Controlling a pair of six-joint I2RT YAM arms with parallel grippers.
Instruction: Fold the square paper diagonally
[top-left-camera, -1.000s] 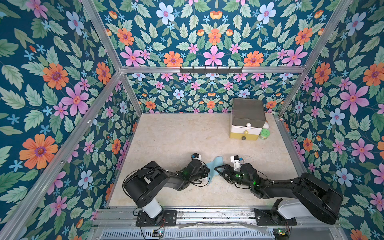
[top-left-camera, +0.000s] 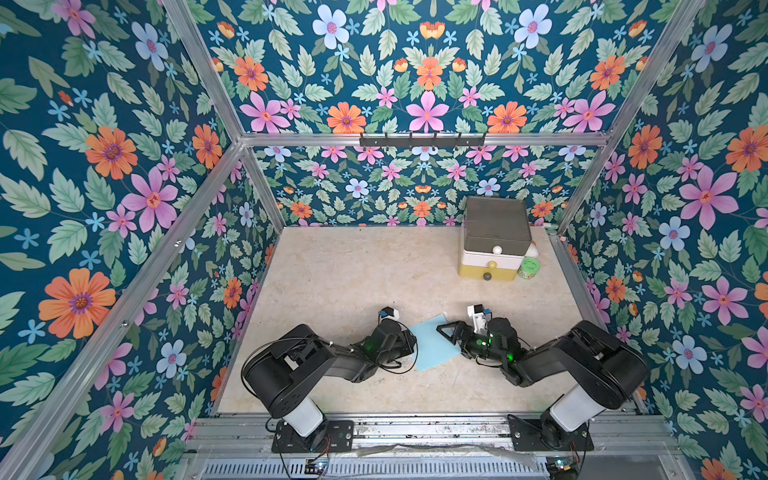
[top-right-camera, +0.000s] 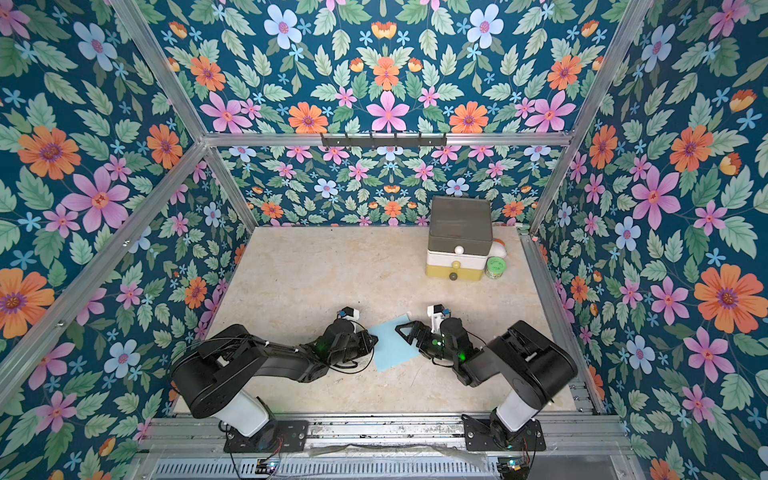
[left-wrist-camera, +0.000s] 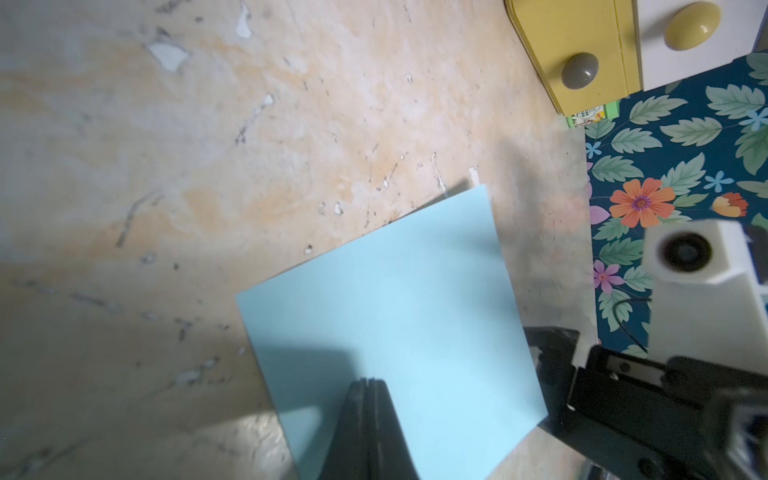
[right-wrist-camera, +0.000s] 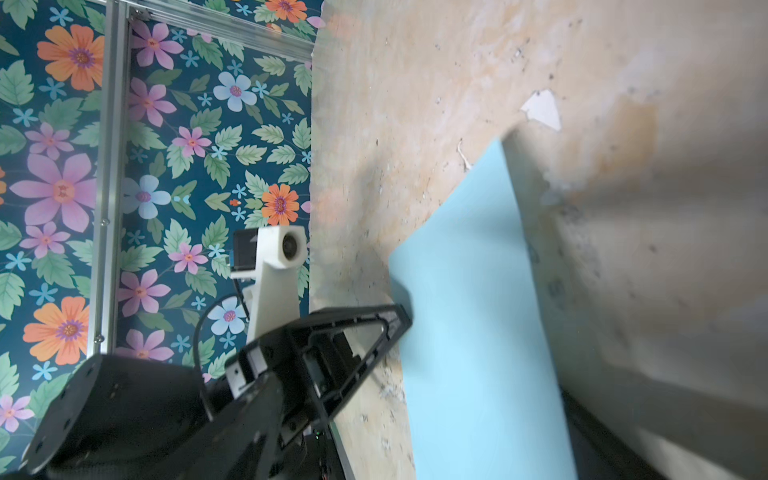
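Note:
The light blue square paper (top-left-camera: 432, 344) lies on the table between my grippers; in the right wrist view its sheet (right-wrist-camera: 472, 312) looks partly raised or bent, with a shadow along one edge. My left gripper is shut over the paper's lower part in the left wrist view; whether paper is between its fingers I cannot tell. My right gripper (top-left-camera: 448, 329) is at the paper's right edge, its fingers apart; in the left wrist view part of it shows just beyond that edge.
A drawer box (top-left-camera: 492, 240) in grey, white and yellow stands at the back right, with a green round container (top-left-camera: 528, 268) beside it. The table's left and back middle (top-left-camera: 344, 264) are clear.
The paper shows wider and flatter from above than before. My right arm has shifted since one second ago, its gripper moving slightly toward the back; the left gripper has barely moved.

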